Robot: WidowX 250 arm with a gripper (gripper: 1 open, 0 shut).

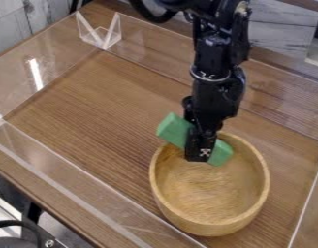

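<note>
A black robot arm reaches down from the top centre, and its gripper (200,145) is at the back rim of a yellow bowl (207,200). A green object (176,127) sits at the fingertips, slanting from above the bowl's back-left rim down into its back part. The gripper hides the middle of the green object, and whether the fingers are closed on it is unclear.
The wooden tray floor (84,126) is clear to the left of the bowl. A clear plastic piece (100,31) is at the back left. Transparent walls edge the workspace.
</note>
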